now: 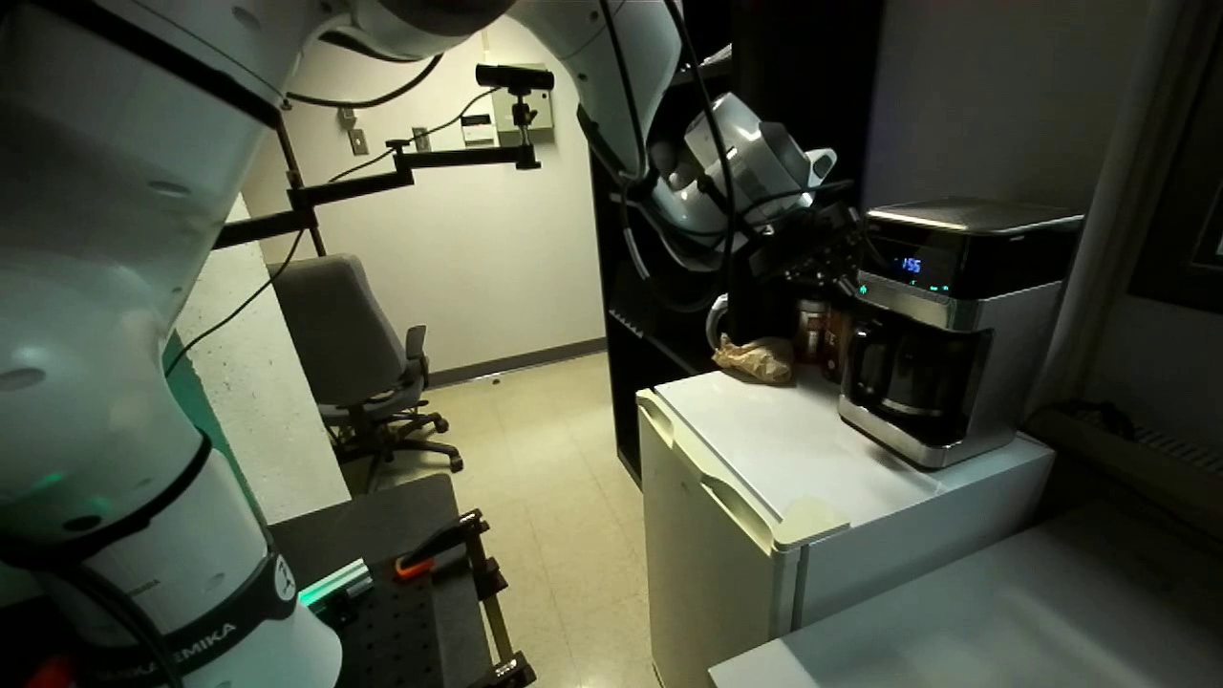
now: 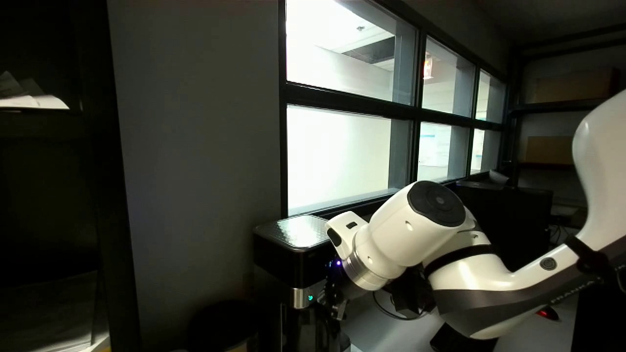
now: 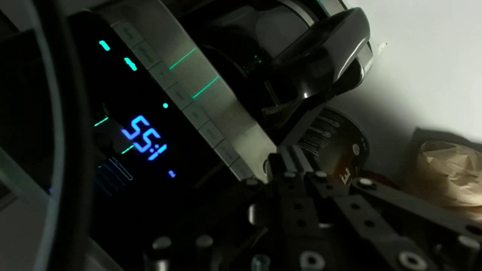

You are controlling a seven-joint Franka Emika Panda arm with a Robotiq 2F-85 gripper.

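The coffee maker (image 1: 975, 275) is black and silver, with a lit clock display and small green lights. Its button strip (image 3: 194, 113) runs diagonally across the wrist view, with a glass carafe (image 3: 266, 40) and its dark handle (image 3: 334, 49) beyond. Fingers together, my gripper is shut and nothing shows between them. The fingertips overlap the end of the silver strip in the wrist view; whether they touch it I cannot tell. In exterior view 1 the gripper (image 1: 850, 281) is dark against the machine's front left edge, by the green light.
A dark can (image 3: 336, 140) and a crumpled brown paper bag (image 3: 452, 169) stand beside the machine. The white fridge top (image 1: 780, 436) is clear in front. A cable (image 3: 58, 135) crosses the wrist view. A black shelf (image 1: 642, 378) stands behind.
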